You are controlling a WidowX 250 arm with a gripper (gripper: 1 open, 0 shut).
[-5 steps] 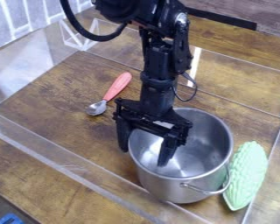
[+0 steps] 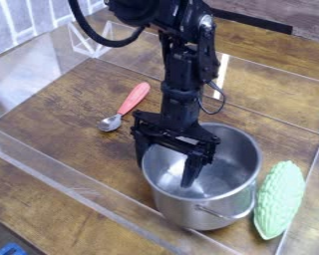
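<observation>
A steel pot [image 2: 215,204] with a wire handle stands on the wooden counter in the lower middle. My black gripper [image 2: 166,159] is over its left rim, with one finger outside the pot and the other reaching down inside it. Whether the fingers press on the wall between them is hard to tell.
A spoon with a pink handle [image 2: 133,99] lies to the upper left of the pot. A pale green corn-shaped object [image 2: 278,199] lies right beside the pot. Clear plastic edging borders the wooden surface [image 2: 63,144], which is free on the left.
The pot has shifted slightly to the left, while the gripper has stayed almost still. The spoon and green object look unmoved.
</observation>
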